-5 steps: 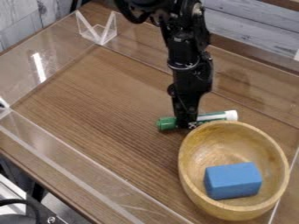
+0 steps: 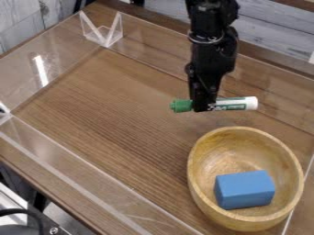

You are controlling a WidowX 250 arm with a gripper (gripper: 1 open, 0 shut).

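Note:
My black gripper [image 2: 203, 99] hangs from the top of the camera view, shut on a green and white cylinder, a marker-like tube [image 2: 233, 104], which lies crosswise in its fingers above the wooden surface. The green end points left, the white end right. Below and to the right stands a light wooden bowl [image 2: 207, 161] with a blue block [image 2: 244, 188] inside it.
The wooden tray floor [image 2: 98, 128] is bare across the left and middle. Clear plastic pieces [image 2: 103, 32] are at the tray's upper left edge. A black cable shows at the bottom left.
My gripper has moved up and slightly right, away from the bowl, with the green and white tube in it.

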